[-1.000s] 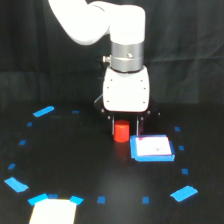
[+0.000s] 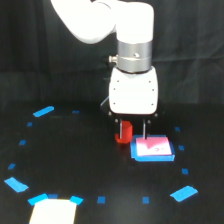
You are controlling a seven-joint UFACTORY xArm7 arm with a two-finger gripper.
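Note:
The white arm's gripper (image 2: 134,127) hangs over the dark table in the centre of the camera view, its fingers pointing down. Just behind and left of the fingers is a red object (image 2: 122,136), partly hidden by them. To the right, a light tray or box with a blue edge and a pinkish-white inside (image 2: 155,147) rests on the table, close to the fingers. Whether anything is between the fingertips is too small to tell.
A pale square (image 2: 52,212) lies at the front left. Blue tape marks are scattered over the table (image 2: 90,165). The left side and the front middle are otherwise clear.
The arm and gripper have shifted a little to the right, toward the blue-edged box. The red object looks in much the same place.

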